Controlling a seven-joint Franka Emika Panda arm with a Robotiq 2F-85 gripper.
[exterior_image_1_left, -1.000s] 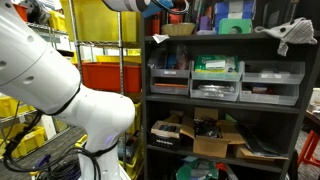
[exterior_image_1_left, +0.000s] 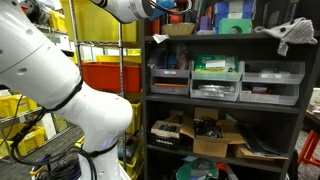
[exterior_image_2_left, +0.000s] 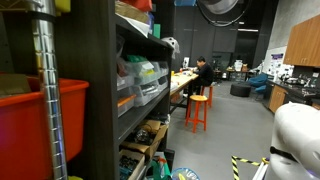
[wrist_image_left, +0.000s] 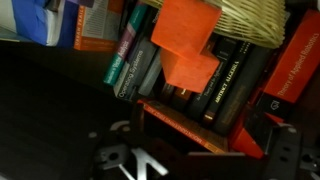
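Note:
In the wrist view my gripper spreads its dark fingers along the bottom, open, with no object clearly held between them. Beyond it stands a row of dark-spined books (wrist_image_left: 232, 85), with a red book (wrist_image_left: 295, 65) at the right. Orange pieces (wrist_image_left: 187, 22) overlap some spines, close to a wicker basket (wrist_image_left: 250, 18). A long red-orange edge (wrist_image_left: 180, 125) runs slantwise just past the fingers. Exterior view 1 shows the white arm (exterior_image_1_left: 45, 65) reaching up by the shelf's top; the fingertips cannot be made out there.
Clear bins (exterior_image_1_left: 215, 90) fill the middle shelf (exterior_image_1_left: 225, 103), with cardboard boxes (exterior_image_1_left: 205, 135) below. A grey plush toy (exterior_image_1_left: 290, 35) hangs at the upper right. Open floor (exterior_image_2_left: 215, 150) lies beside the shelf; a person (exterior_image_2_left: 203, 75) sits at the far bench.
The upper arm section has shifted slightly at the top left of exterior view 1. The shelf's contents look unmoved.

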